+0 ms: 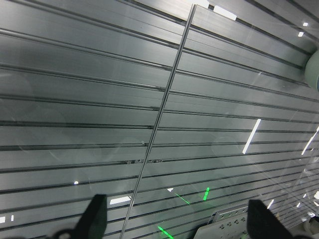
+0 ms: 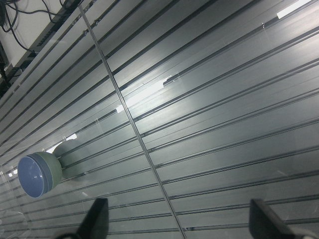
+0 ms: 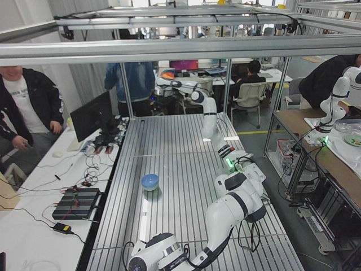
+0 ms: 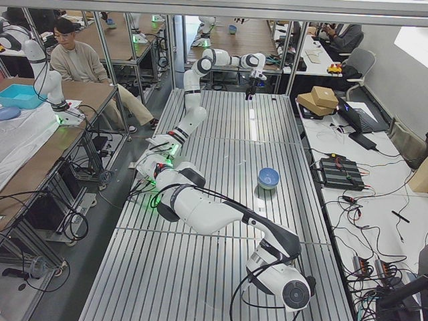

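A blue bowl, seemingly stacked with a pale green one (image 3: 150, 182) (image 4: 268, 178), rests on the slatted metal table (image 4: 200, 267). The right wrist view shows the bowls (image 2: 35, 174) at the lower left; the left wrist view catches a green edge (image 1: 312, 70) at the far right. In that view my left gripper is over bare slats, its dark fingertips widely apart. My right gripper likewise has its fingertips apart over bare slats, away from the bowls. Both are open with nothing between their fingers.
A side table with a monitor (image 3: 90, 116), black boxes (image 3: 75, 203) and cables runs along one side. Another bench with a robot (image 3: 333, 110) stands on the other. Aluminium frame posts surround my table. Much of the slatted surface is clear.
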